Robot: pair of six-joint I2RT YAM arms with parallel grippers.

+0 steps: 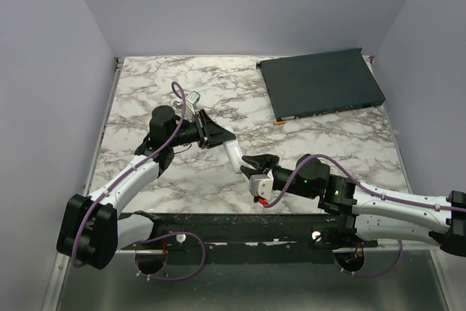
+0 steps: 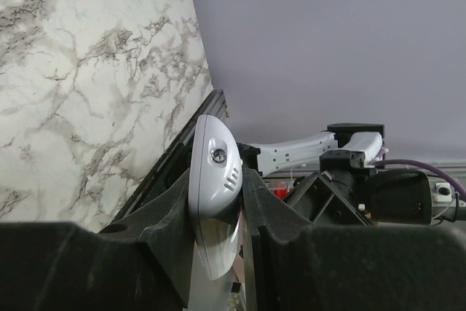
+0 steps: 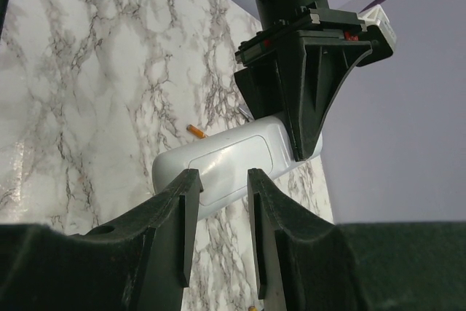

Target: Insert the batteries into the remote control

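Observation:
My left gripper is shut on the white remote control point(image 2: 216, 158), holding it above the table. In the top view the remote point(image 1: 234, 155) slants down from the left gripper point(image 1: 224, 138) towards the right gripper point(image 1: 246, 167), which is at its lower end. In the right wrist view the right gripper has its fingers point(image 3: 280, 216) part apart in front of the remote point(image 3: 233, 162). The remote shows through that gap; whether anything is pinched there cannot be told. A small orange cylinder point(image 3: 195, 131), battery-like, lies on the table behind the remote.
At the back right lies a large dark board point(image 1: 320, 84), with a small orange piece point(image 1: 279, 122) by its near left corner. Bare marble tabletop point(image 1: 204, 81) spreads around the arms. Walls bound the table at the back and sides.

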